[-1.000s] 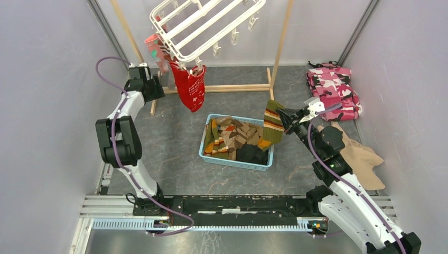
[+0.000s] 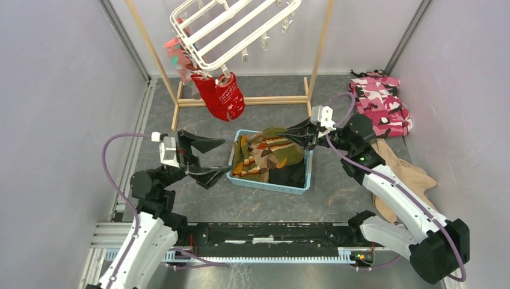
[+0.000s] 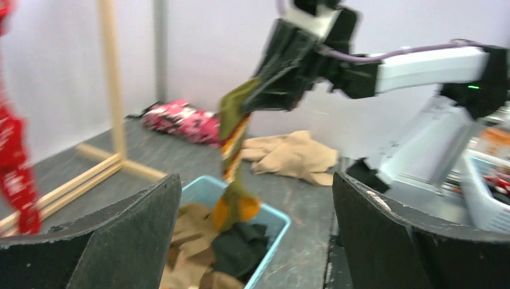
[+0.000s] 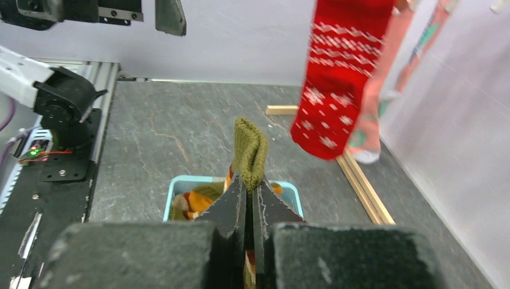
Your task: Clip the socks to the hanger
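Note:
My right gripper (image 2: 294, 133) is shut on an olive, orange-striped sock (image 3: 233, 147), which dangles over the blue basket (image 2: 269, 188) of bunched socks and dark cloth. In the right wrist view the sock's top (image 4: 250, 144) pokes up between the fingertips. My left gripper (image 2: 213, 158) stands open just left of the basket, its fingers empty and spread wide in the left wrist view. A red patterned sock (image 4: 337, 78) and a pink sock (image 2: 175, 57) hang from the white clip hanger (image 2: 240, 30) at the back left; several clips along its right part are empty.
A wooden stand (image 2: 258, 100) holds the hanger. A pink camouflage bag (image 2: 379, 105) and tan cloth (image 2: 415, 183) lie at the right. Grey floor is clear right around the basket's sides.
My left arm has swung from the back left up and frontward toward the basket's left side, fingers spread. My right gripper has moved left with the striped sock, further over the basket.

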